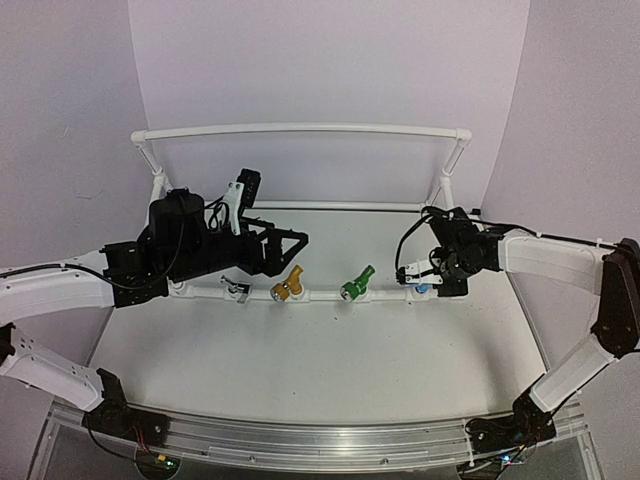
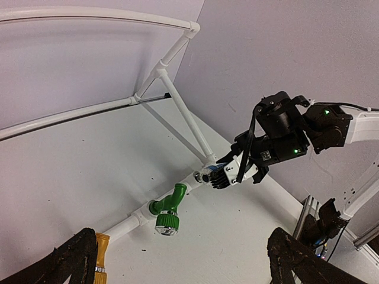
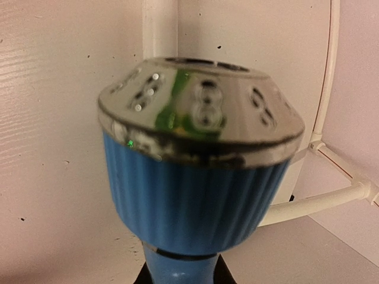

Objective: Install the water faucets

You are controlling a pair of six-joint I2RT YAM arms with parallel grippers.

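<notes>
The blue faucet [image 3: 192,201] with its chrome head fills the right wrist view. Its narrow neck sits between the fingertips of my right gripper, which touch it on both sides and look shut on it. From above, that gripper [image 1: 428,275] is at the right end of the white front pipe [image 1: 322,296] and hides most of the blue faucet; how it joins the pipe is hidden. On the same pipe sit a green faucet [image 1: 357,284] and an orange faucet [image 1: 287,285]. My left gripper [image 1: 290,250] hangs open and empty above and behind the orange one, fingers wide apart.
A chrome fitting [image 1: 237,290] is on the pipe's left part, close under the left arm. White pipe framing [image 1: 300,129] rises behind. The white board [image 1: 320,360] in front of the faucets is clear. Walls close in both sides.
</notes>
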